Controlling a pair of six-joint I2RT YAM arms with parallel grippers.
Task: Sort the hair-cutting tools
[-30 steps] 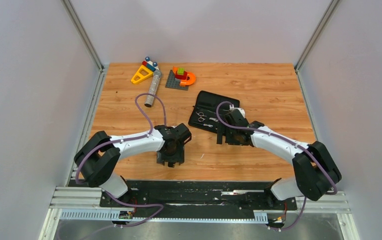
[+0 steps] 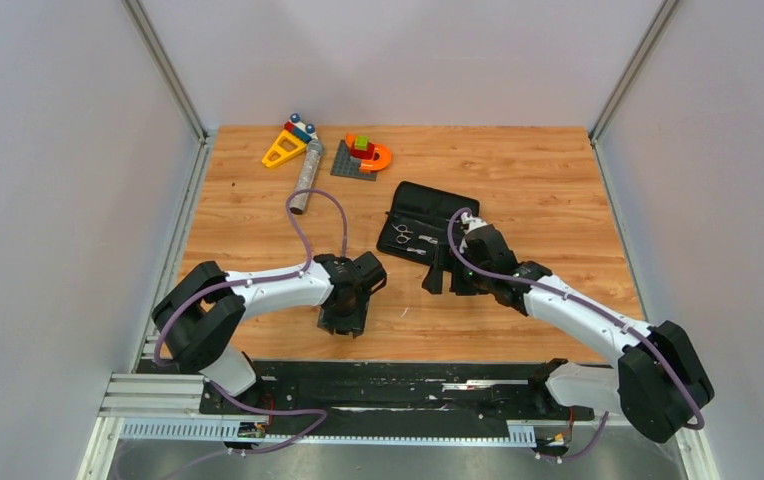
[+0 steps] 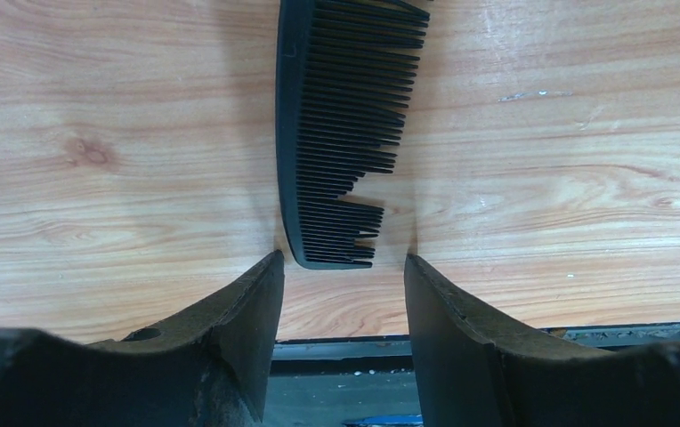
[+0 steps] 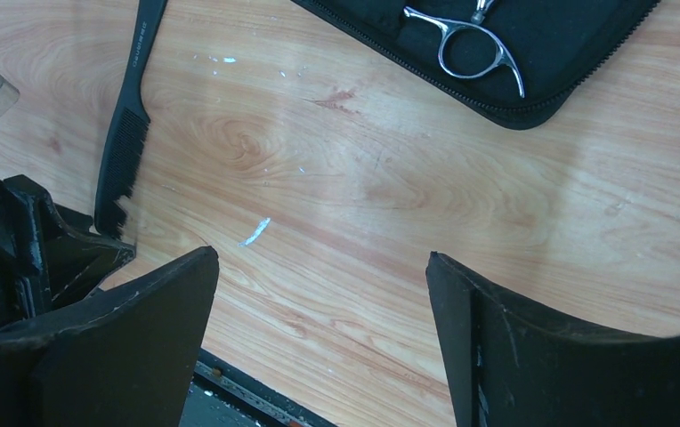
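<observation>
A black comb lies on the wooden table near its front edge; the right wrist view shows it with a long handle (image 4: 145,36). My left gripper is low over it, part open, its fingertips either side of the toothed end, apart from it. My right gripper stands open over bare table, right of the comb, with nothing between its fingers. Beyond it lies the black tool case (image 2: 428,200) with silver scissors (image 4: 457,71) and other small silver tools in it.
A grey cylinder (image 2: 306,180), a yellow toy piece (image 2: 274,155) and a grey plate (image 2: 346,165) with coloured blocks sit at the back left. The table's back right is clear. The front edge (image 3: 336,356) is close behind the left gripper.
My right gripper has come slightly toward the front, away from the case, as its arm's elbow swung outward. The left gripper has shifted slightly to the right.
</observation>
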